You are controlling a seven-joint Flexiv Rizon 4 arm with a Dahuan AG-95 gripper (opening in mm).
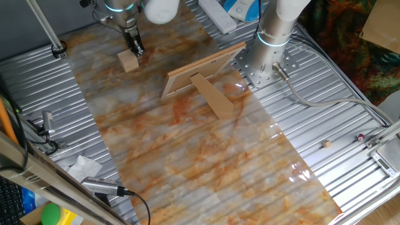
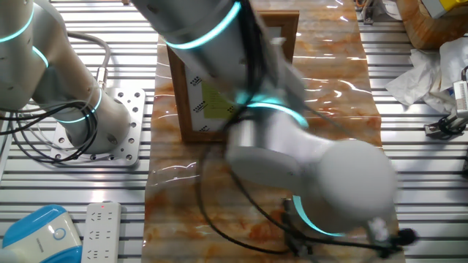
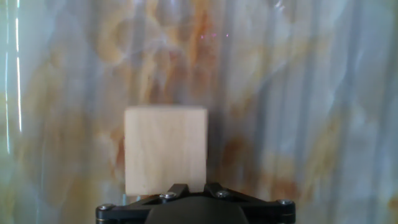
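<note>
In exterior view 1 a pale wooden block (image 1: 129, 61) rests on the marble-patterned sheet (image 1: 187, 156) near its far end. My gripper (image 1: 137, 51) points down right beside it, on the side nearer the picture frame. From the wrist view, the fingertips (image 3: 179, 189) are close together with only a narrow gap. The block (image 3: 165, 149) fills the area just ahead of them and is wider than that gap, not between the fingers. Whether the tips touch its face cannot be made out. Exterior view 2 has the arm blurred and the block hidden.
A wooden picture frame (image 1: 206, 67) leans upright on its back stand (image 1: 214, 99) in the middle of the sheet. The robot base (image 1: 270, 62) stands beyond it. Much of the sheet's near half is clear. A power strip (image 1: 217, 15) lies at the back.
</note>
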